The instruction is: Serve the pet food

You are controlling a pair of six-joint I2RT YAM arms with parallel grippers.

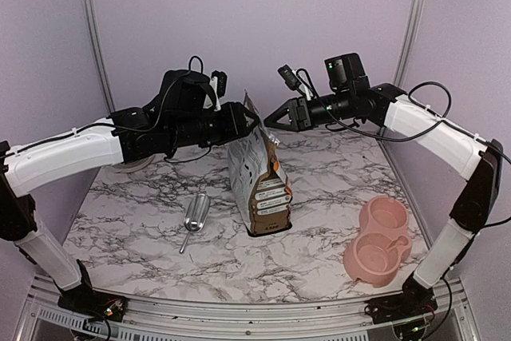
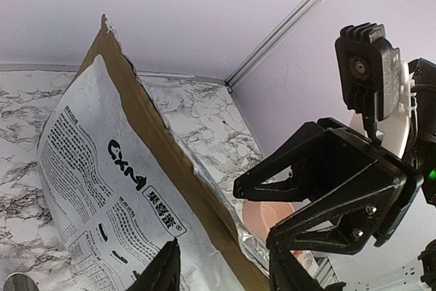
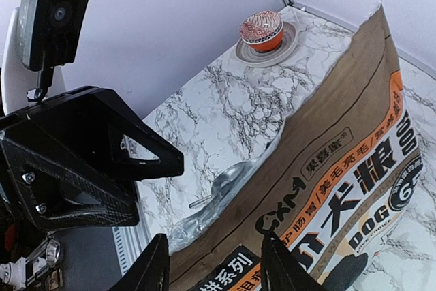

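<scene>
The tall pet food bag (image 1: 267,197) stands upright mid-table, its brown-and-white faces and silver-lined top edge showing in both wrist views. Whether its mouth is parted cannot be told. My left gripper (image 1: 255,120) is at the bag's top on the left, open, its fingers (image 2: 160,270) spread apart over the bag's edge. On the other side, my right gripper (image 1: 268,121) is open beside the top edge, its fingers (image 3: 153,267) apart with the bag's panel beyond them. A metal scoop (image 1: 196,213) lies left of the bag. The pink double bowl (image 1: 377,255) sits at the front right.
A red patterned bowl (image 3: 261,26) rests on a grey plate (image 3: 289,49) at the table's back left. The two grippers are close together over the bag. Bare marble tabletop (image 1: 327,189) lies between the bag and the pink bowl.
</scene>
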